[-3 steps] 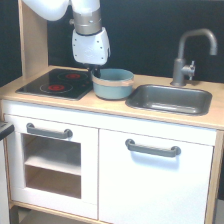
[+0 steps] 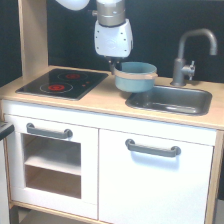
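Observation:
A blue-green pot [image 2: 136, 84] is over the left end of the grey sink [image 2: 172, 99], looking slightly tilted. At the pot's left side, my gripper [image 2: 114, 68] reaches down from the white arm [image 2: 113, 40]. Its dark fingers are small in this view, but they meet the pot's edge and appear shut on it. The exact grip and the clearance under the pot are hard to make out.
A black cooktop [image 2: 63, 83] with red rings lies on the left of the wooden counter [image 2: 105, 100]. The grey faucet [image 2: 186, 62] rises behind the sink. Below are a white oven door [image 2: 53, 160] and a cabinet door [image 2: 150, 180].
The arm and gripper have moved right. The pot has shifted right with them, from the counter to over the sink's left end, and sits slightly higher and more tilted.

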